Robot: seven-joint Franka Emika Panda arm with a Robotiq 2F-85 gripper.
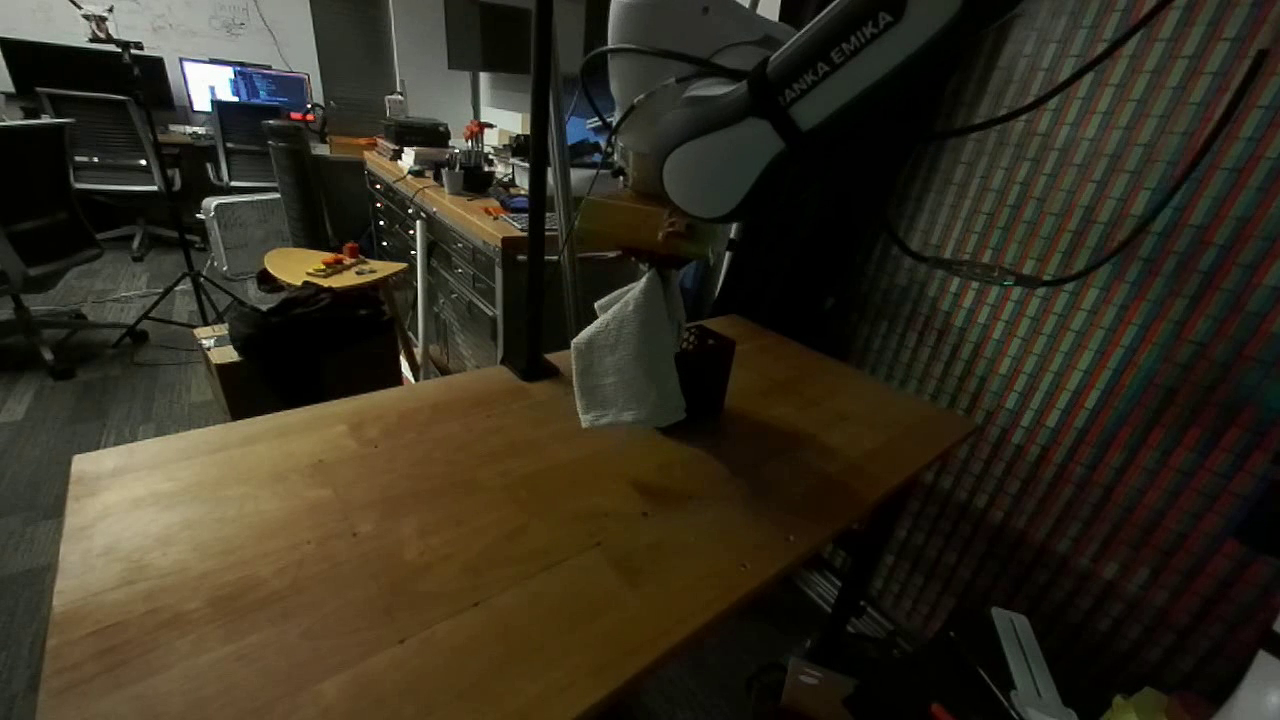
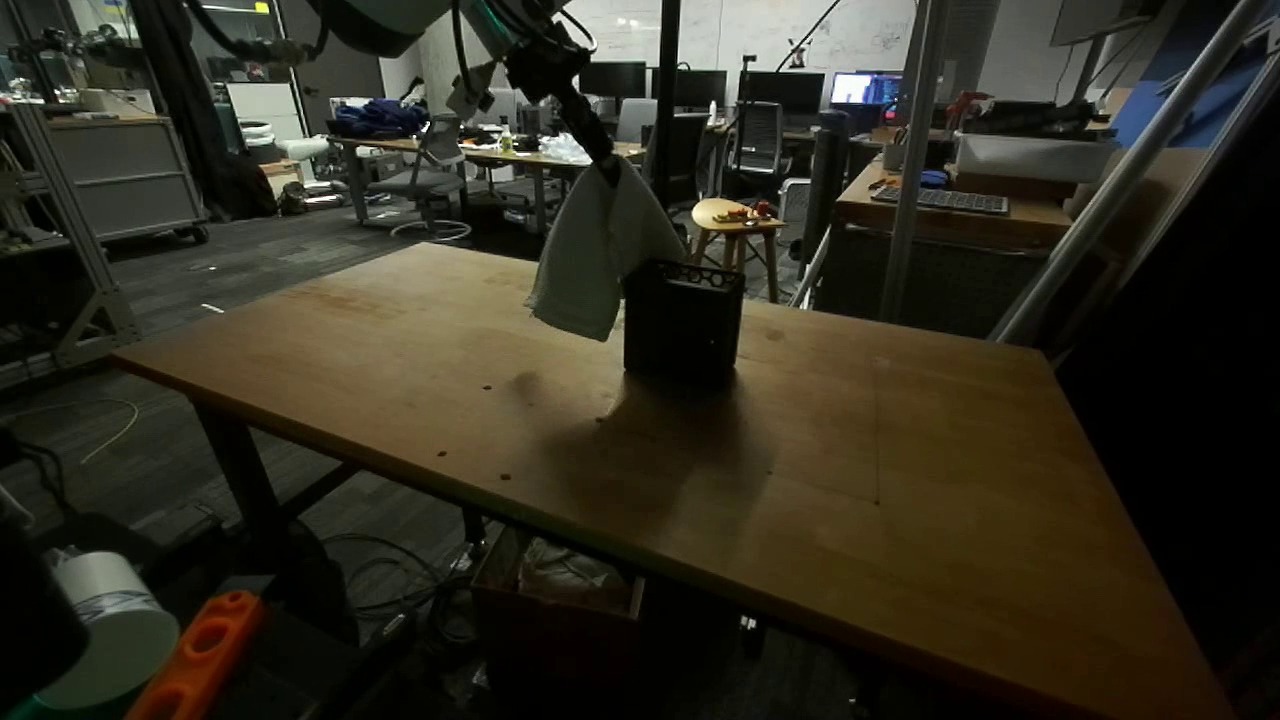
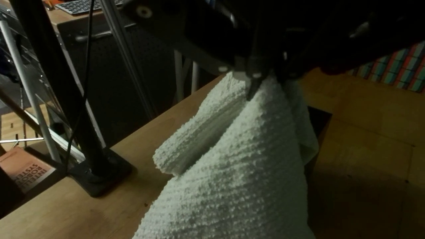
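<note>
A white textured towel (image 1: 630,360) hangs in folds from my gripper, whose fingers are shut on its upper part. In exterior view 2 the towel (image 2: 600,258) dangles above the table, its lower corner clear of the wood. A black box with a perforated upper rim (image 2: 681,322) stands upright on the table, right beside the towel. From exterior view 1 the towel covers part of that box (image 1: 708,374). Only a dark corner of the box (image 3: 320,119) shows behind the cloth in the wrist view.
The wooden table (image 1: 360,528) is otherwise bare, with wide free room on its surface. A black upright post (image 3: 93,163) stands at the table's edge, near the towel. A cabinet bench (image 1: 450,228) is beyond the table.
</note>
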